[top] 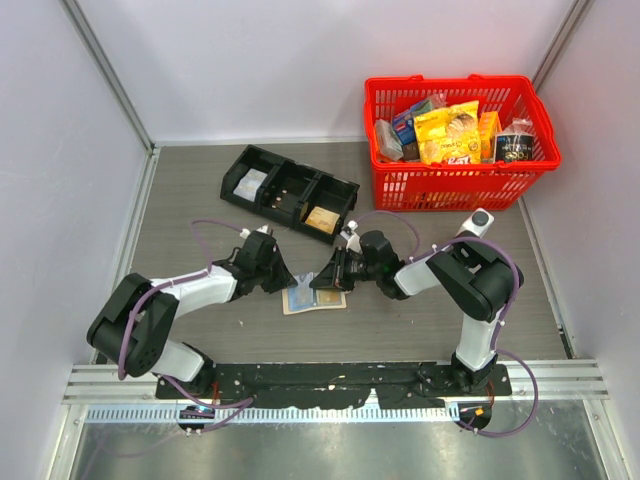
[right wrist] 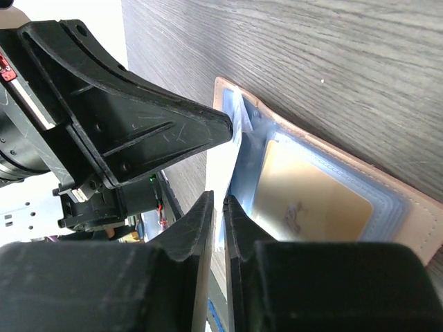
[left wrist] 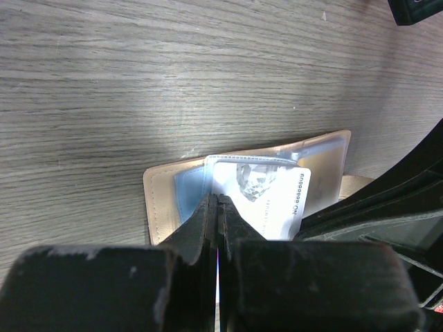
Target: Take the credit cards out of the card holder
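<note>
The open card holder (top: 298,304) lies on the wooden floor between both grippers, tan with blue inner sleeves (right wrist: 318,176). A white card (left wrist: 273,200) with a diamond pattern is in its left sleeve; a gold card (right wrist: 297,194) shows in the other. My left gripper is shut at the holder's left part, nothing clear between its fingers. My right gripper is at the white card's edge, which rises near its fingertips; whether it grips the card is unclear.
A black compartment tray (top: 253,205) holding small items sits behind the holder. A red basket (top: 460,182) of snack packets stands at the back right. The floor in front of the holder is clear.
</note>
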